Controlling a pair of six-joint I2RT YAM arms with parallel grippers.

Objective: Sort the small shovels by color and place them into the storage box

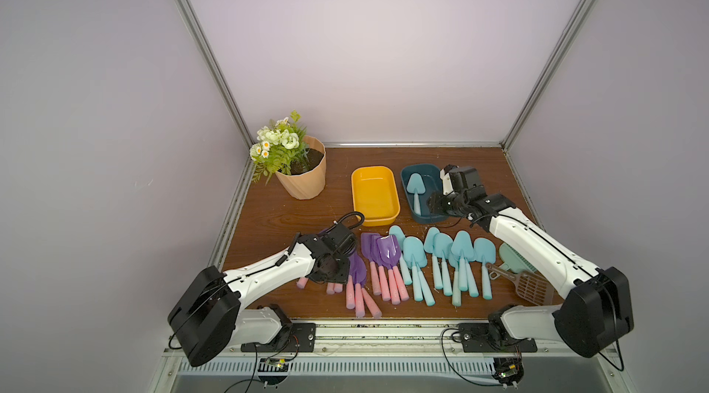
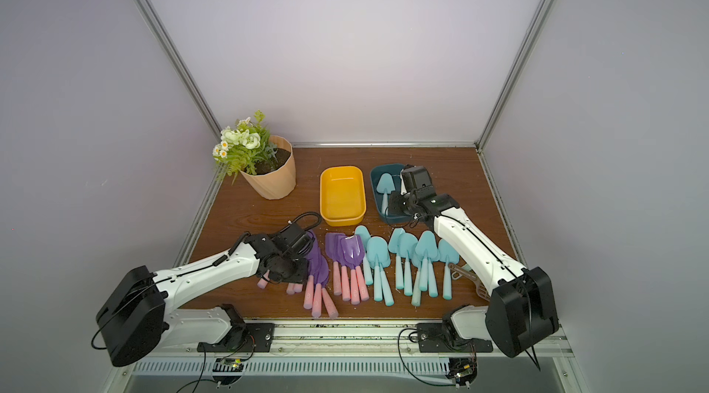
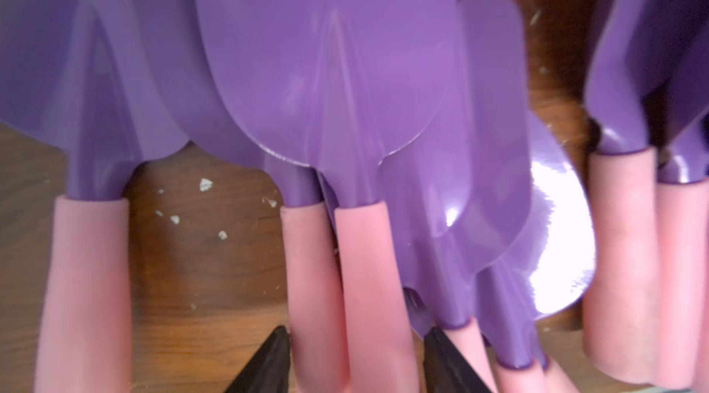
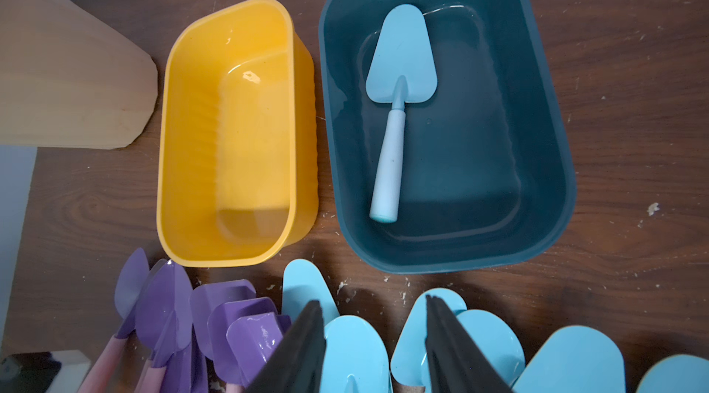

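My left gripper stands open over the purple shovels, its fingertips either side of two pink handles (image 3: 375, 282); no grip on them shows. Other purple shovels (image 3: 502, 112) overlap beside it, and a further group (image 1: 384, 249) lies to its right. Over the dark teal box (image 4: 450, 241) is my right gripper, fingers apart with nothing held between them. Inside that box one light blue shovel (image 4: 402, 61) lies along the left side. Several more light blue shovels (image 1: 461, 245) are spread in front of it. The yellow box (image 4: 251, 134) is empty.
A potted plant (image 1: 302, 175) occupies the back left. At the right front lie a slotted spatula (image 1: 533, 288) and a pale green item (image 1: 515, 258), partly behind the right arm. Bare wood (image 4: 635, 112) extends right of the teal box.
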